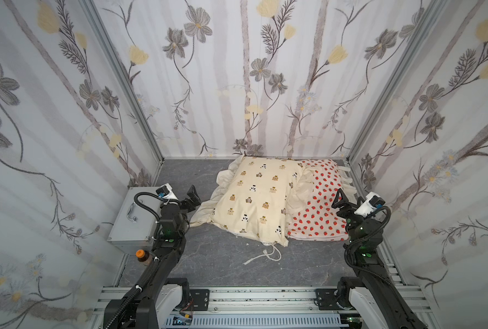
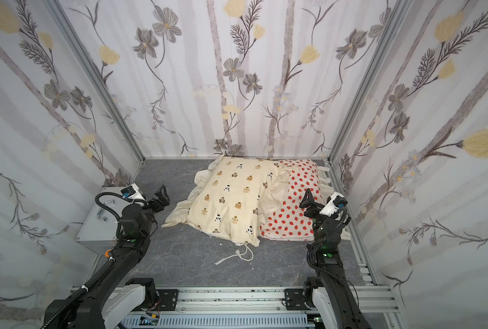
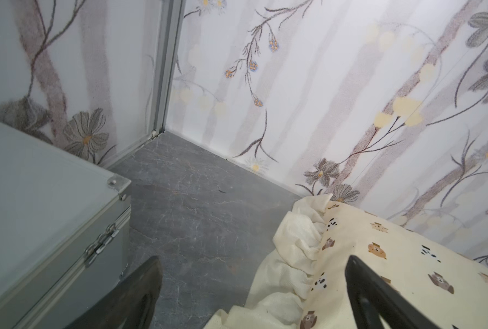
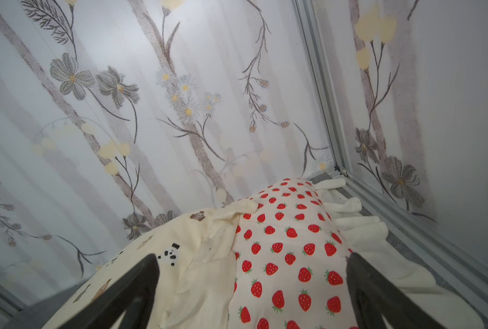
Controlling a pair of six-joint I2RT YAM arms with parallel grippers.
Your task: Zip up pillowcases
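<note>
A cream pillowcase printed with small bears and pandas (image 1: 257, 189) lies on the grey floor, its ruffled edge toward the left. It overlaps a white pillowcase with red strawberries (image 1: 323, 211) on its right. No zipper can be made out on either. My left gripper (image 1: 192, 199) is open in the air left of the cream ruffle, with nothing between its fingers. Over the strawberry pillowcase's right part, my right gripper (image 1: 340, 205) stands open and empty, its fingers (image 4: 378, 296) apart in the right wrist view.
A grey metal case (image 1: 136, 216) stands at the left wall, with an orange-capped bottle (image 1: 143, 255) near it. A white cord (image 1: 265, 254) lies in front of the pillowcases. Bare floor (image 1: 227, 268) extends across the front.
</note>
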